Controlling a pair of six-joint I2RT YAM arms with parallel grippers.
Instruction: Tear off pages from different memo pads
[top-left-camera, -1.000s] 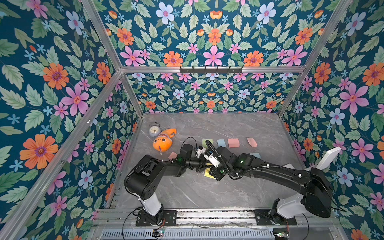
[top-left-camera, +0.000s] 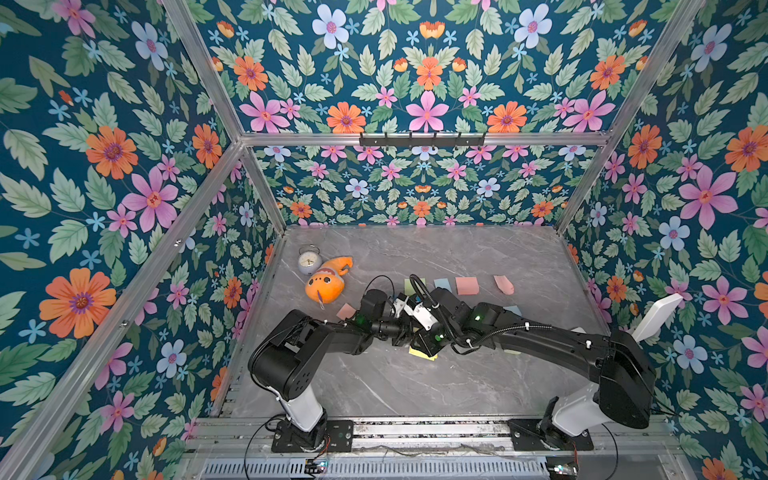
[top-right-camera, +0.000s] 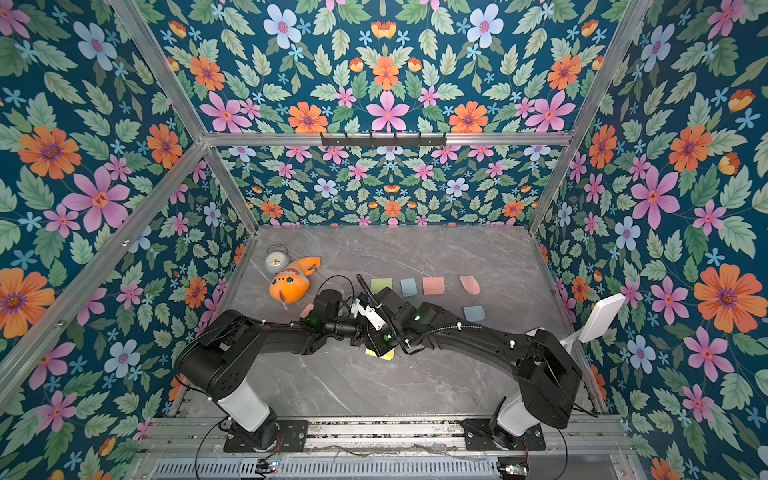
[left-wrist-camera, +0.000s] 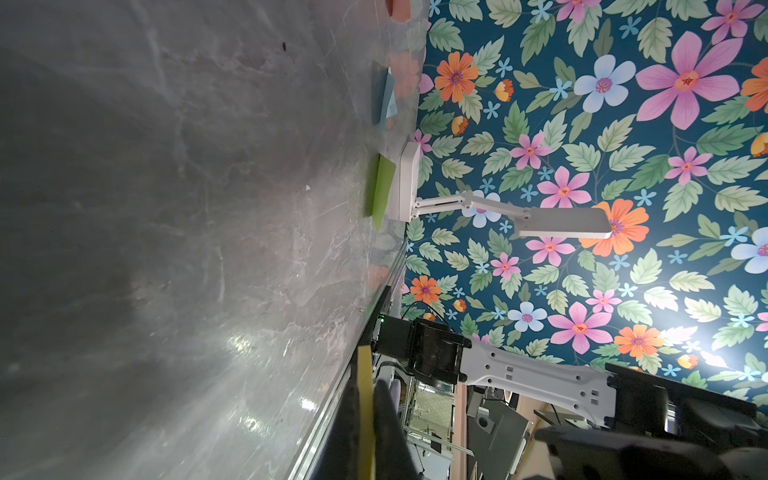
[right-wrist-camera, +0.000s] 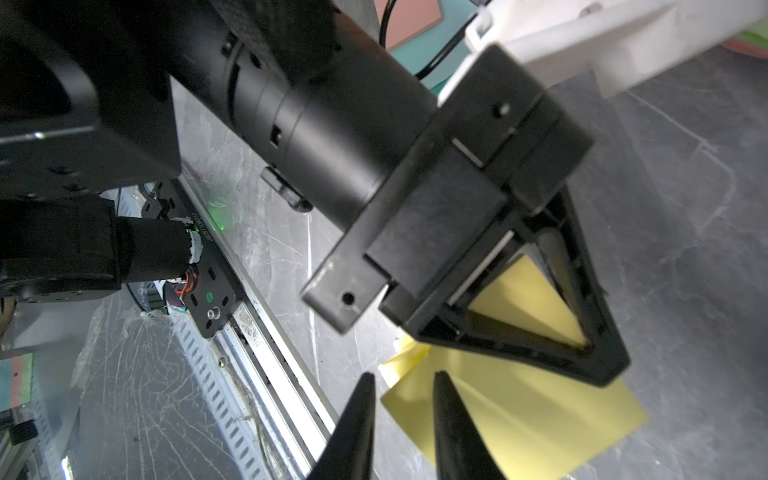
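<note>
A yellow memo pad (top-left-camera: 421, 353) (top-right-camera: 379, 353) is held between my left gripper's fingers above the table centre. In the left wrist view my left gripper is shut, with a thin yellow edge showing at its fingers. In the right wrist view my right gripper is part open over the corner of the yellow paper (right-wrist-camera: 520, 408), beside the left gripper's black housing and a crumpled yellow bit. Other pads lie behind: green (top-right-camera: 381, 284), blue (top-right-camera: 408, 286), pink (top-right-camera: 433, 285), a second blue (top-right-camera: 473, 313) and a curled pink sheet (top-right-camera: 469, 285).
An orange plush toy (top-left-camera: 324, 284) and an alarm clock (top-left-camera: 309, 257) stand at the back left, near a pink paper (top-left-camera: 345, 311) beside the left arm. Aluminium rails edge the table (top-left-camera: 448, 384); its front centre is clear.
My right arm has shifted slightly over the last second, covering more of the yellow pad in the top left view. The left arm looks still.
</note>
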